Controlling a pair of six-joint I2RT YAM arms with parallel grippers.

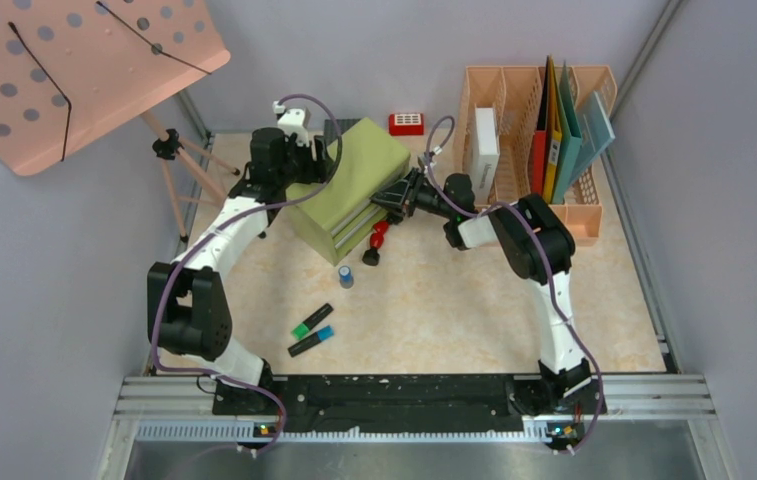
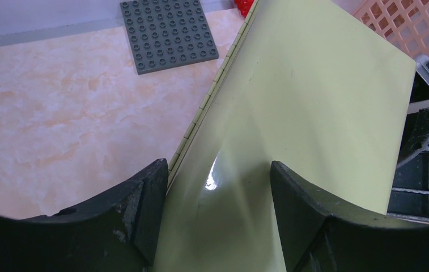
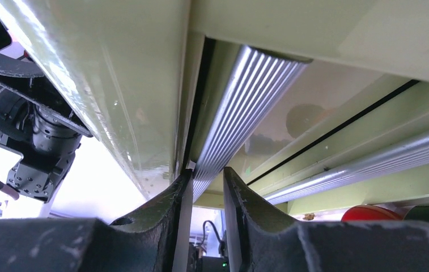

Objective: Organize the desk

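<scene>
A green drawer box (image 1: 349, 160) stands askew at the back centre. My left gripper is shut on its top section at the left side, a glossy green panel between the fingers. On the box's right, my right gripper has its fingertips at a ribbed silver drawer handle (image 3: 246, 102), parted slightly around it. A red and black object (image 1: 377, 240) lies below the drawers. A small blue-topped cylinder (image 1: 345, 276) and two dark markers (image 1: 312, 320), one with a green cap, one blue, are on the desk.
A pink organizer (image 1: 584, 220) with folders and a white box stands at the back right. A red item (image 1: 406, 124) and grey studded plate (image 2: 169, 39) sit at the back. A pink tripod board (image 1: 84, 70) is upper left. The front right desk is clear.
</scene>
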